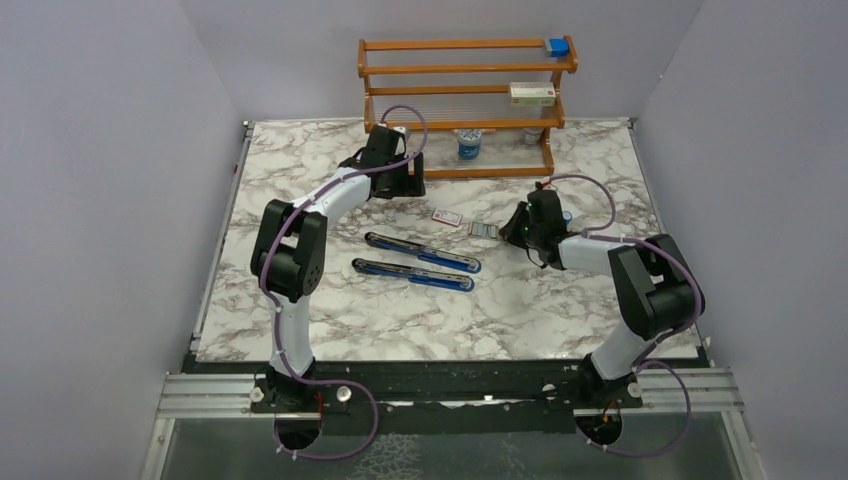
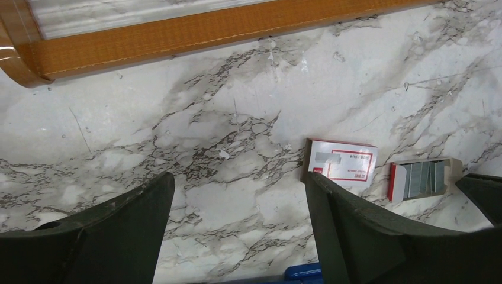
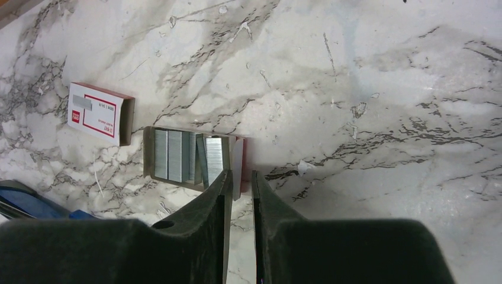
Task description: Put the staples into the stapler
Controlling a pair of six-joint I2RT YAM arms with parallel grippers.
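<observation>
Above bare table, my left gripper stands open with empty space between its fingers. My right gripper is low at the end of a small open tray of staples. Its fingertips are a narrow gap apart, and the tray's white-and-red end flap shows between them; whether they touch it I cannot tell. Silver staple strips fill the tray, one block tilted near the flap. A white-and-red staple box sleeve lies to the left of the tray. Two long blue staplers lie opened out on the table, roughly parallel.
A wooden rack stands along the back, holding a blue-and-white tub and a pale box. A blue round item is partly hidden behind the right gripper. The table's front area is clear.
</observation>
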